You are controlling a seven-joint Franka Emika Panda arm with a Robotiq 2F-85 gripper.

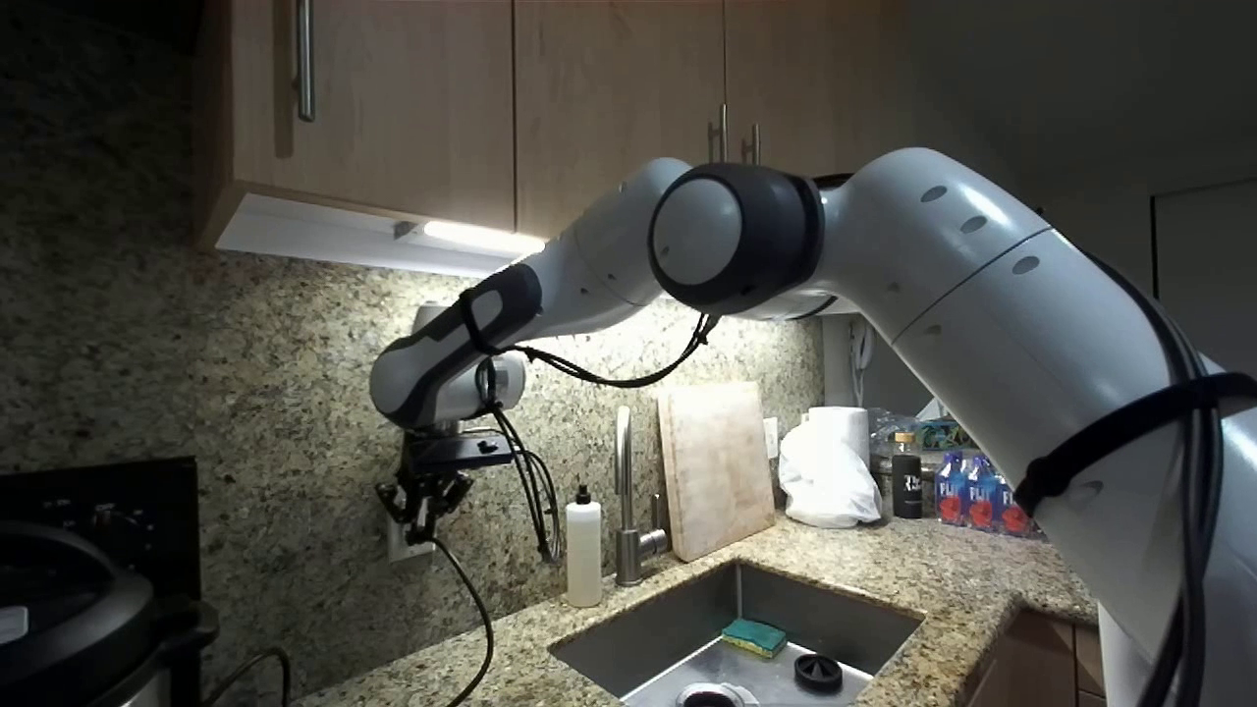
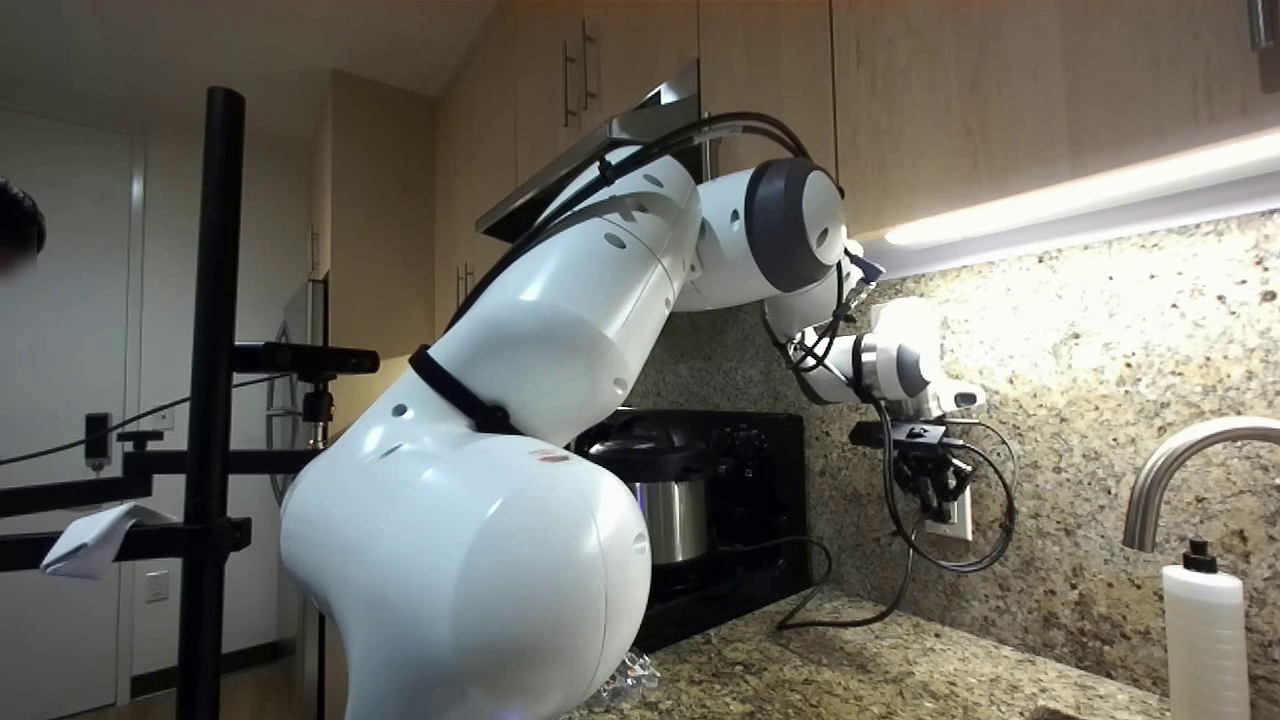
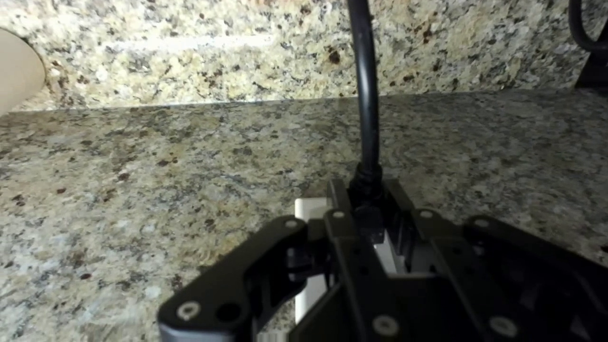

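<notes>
My gripper (image 1: 426, 518) is shut on the plug end (image 3: 367, 185) of a black power cord (image 3: 367, 97), up against the speckled stone wall. The cord hangs from the fingers and curves down to the counter. Behind the fingers (image 3: 340, 228) shows part of a white wall outlet (image 3: 308, 206); its plate also appears beside the gripper in exterior view 2. My fingers cover most of the outlet in the wrist view, so I cannot tell whether the plug touches or sits in a socket.
To the left stands a dark pressure cooker (image 1: 71, 613). A soap bottle (image 1: 583, 552), a faucet (image 1: 625, 495) and the sink (image 1: 754, 577) are to the right. Wooden cabinets (image 1: 389, 106) hang above. The counter (image 2: 948, 666) beneath the gripper is mostly clear.
</notes>
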